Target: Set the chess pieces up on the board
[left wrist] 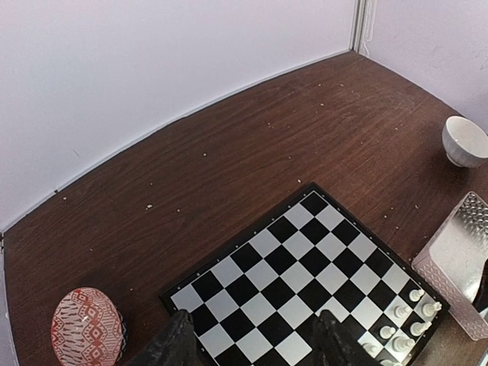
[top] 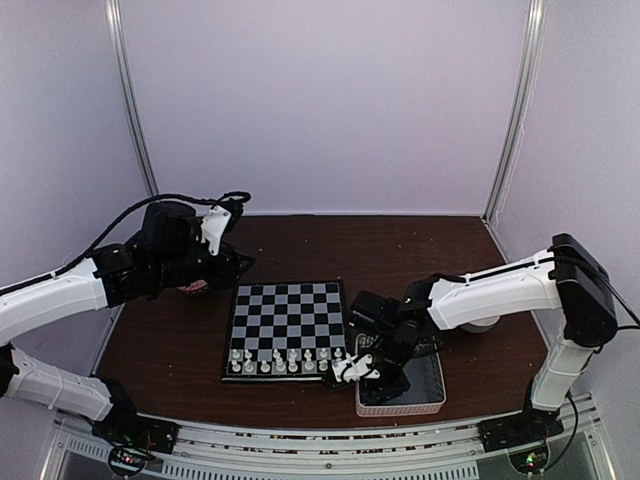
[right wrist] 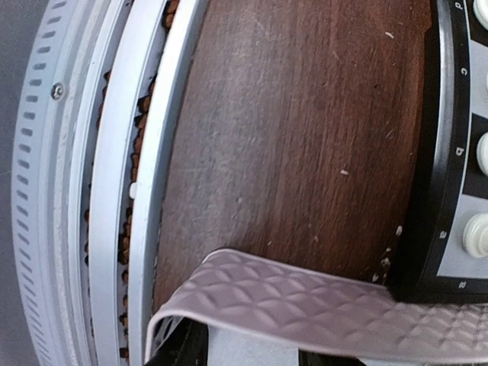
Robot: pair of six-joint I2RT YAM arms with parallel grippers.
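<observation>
The chessboard (top: pixel 287 316) lies mid-table, white pieces (top: pixel 292 365) in its two nearest rows, its other squares empty. My left gripper is open above the board's left side, nothing between its fingers. My right gripper is low at the near end of the pale pink plastic basket (top: pixel 400 408), its fingers mostly hidden behind the rim in the right wrist view; what is between them cannot be made out.
A white bowl (left wrist: pixel 464 141) stands at the back right. A red patterned object (left wrist: pixel 85 328) sits left of the board. The back of the table is otherwise clear.
</observation>
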